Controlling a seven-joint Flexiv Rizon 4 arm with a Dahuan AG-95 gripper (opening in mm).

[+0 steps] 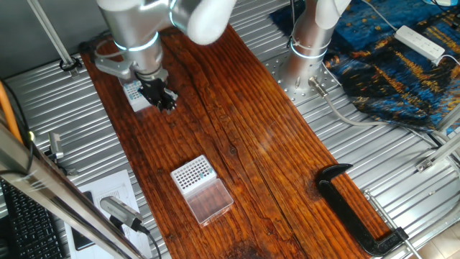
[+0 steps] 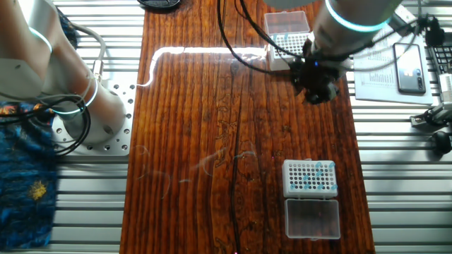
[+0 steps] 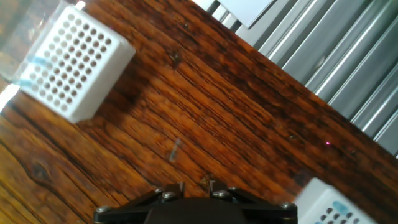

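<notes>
My gripper (image 1: 169, 103) hangs over the back part of the table, beside the back white rack (image 1: 135, 94). In the wrist view its two dark fingertips (image 3: 182, 188) stand a little apart, with wood showing through the gap and nothing seen between them. The back rack (image 3: 333, 208) shows only partly there, at lower right, with a blue piece on it. A second white rack (image 2: 309, 178), full of round holes and dotted with blue pieces, lies farther forward. Its clear lid (image 2: 312, 218) is folded open beside it. The back rack's lid (image 2: 286, 22) also appears open.
A black clamp (image 1: 353, 212) grips the table edge at the front right. My own arm's base (image 1: 305, 61) stands at the right edge. Between the racks the wooden table (image 1: 237, 144) is mostly clear. A small pale streak (image 3: 175, 150) shows on the wood.
</notes>
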